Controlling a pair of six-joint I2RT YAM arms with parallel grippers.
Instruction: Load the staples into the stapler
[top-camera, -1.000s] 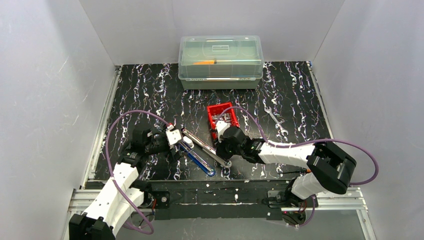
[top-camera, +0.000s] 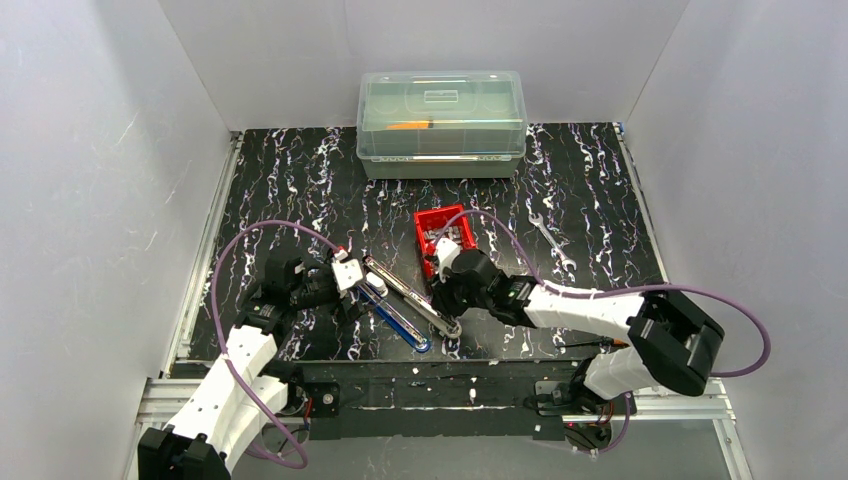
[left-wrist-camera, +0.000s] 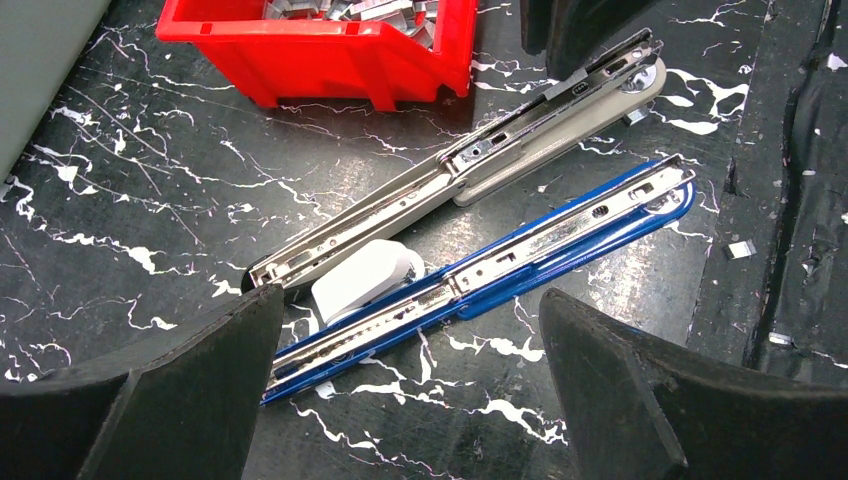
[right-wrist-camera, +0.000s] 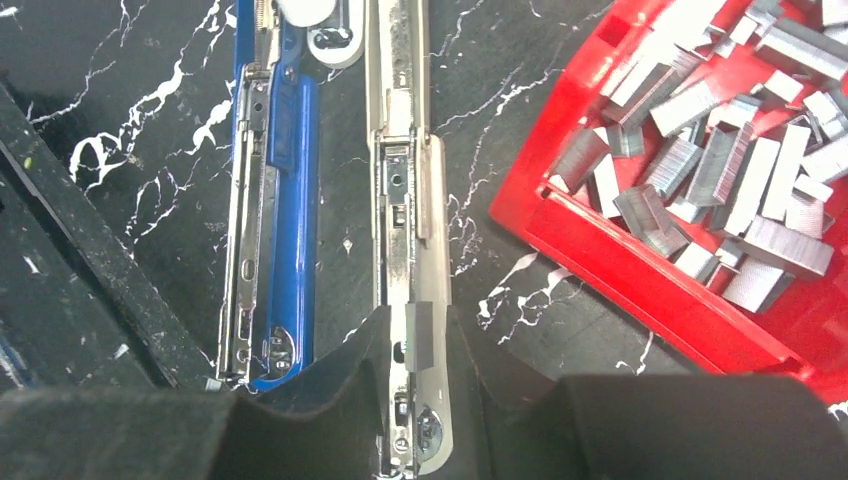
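Two opened staplers lie side by side: a beige one (left-wrist-camera: 520, 170) and a blue one (left-wrist-camera: 610, 235); white pieces (left-wrist-camera: 355, 280) lie between them. My right gripper is part open over the beige stapler's near end, with a small grey staple strip (right-wrist-camera: 420, 336) between its fingertips at the rail; whether it grips the strip is unclear. My left gripper stands open above the far end of the blue stapler. A red bin (right-wrist-camera: 670, 310) of staple strips sits beside the beige stapler.
A lidded green toolbox (top-camera: 441, 140) stands at the back and a wrench (top-camera: 550, 240) lies at the right. Bare table shows at the back left and back right.
The right arm and its hose have shifted slightly to the right in the top view. The left arm and staplers look unchanged.
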